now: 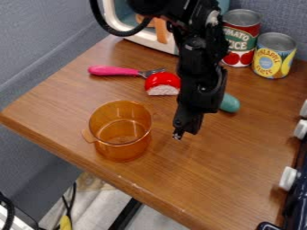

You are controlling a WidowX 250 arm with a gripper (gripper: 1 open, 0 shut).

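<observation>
My black gripper (188,126) hangs over the middle of the wooden table (204,180), right of an amber translucent pot (118,130). Its fingers point down; whether they are open or shut I cannot tell. Behind it a teal elongated object (229,102) is partly hidden, and a red and white item (162,84) lies to its left. A pink-handled utensil (118,71) lies farther back.
A tomato can (239,38) and a yellow can (274,56) stand at the back right. A dark appliance with white knobs (295,202) lines the right edge. The front middle of the table is clear.
</observation>
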